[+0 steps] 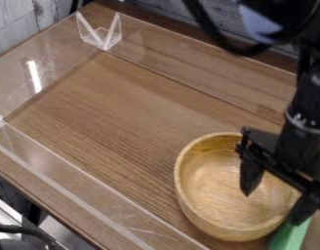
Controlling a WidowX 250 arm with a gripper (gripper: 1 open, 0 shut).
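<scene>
The black gripper [273, 176] fills the right side of the camera view, reaching down over the tan bowl [209, 195]. Its black fingers stand apart, open, over the right part of the bowl, and I see nothing held between them. A green object [291, 235] lies at the bottom right, beside the bowl and partly behind the gripper.
A clear plastic container [100, 29] stands at the back left near the table's edge. The wooden table [98, 117] is otherwise bare across the left and middle.
</scene>
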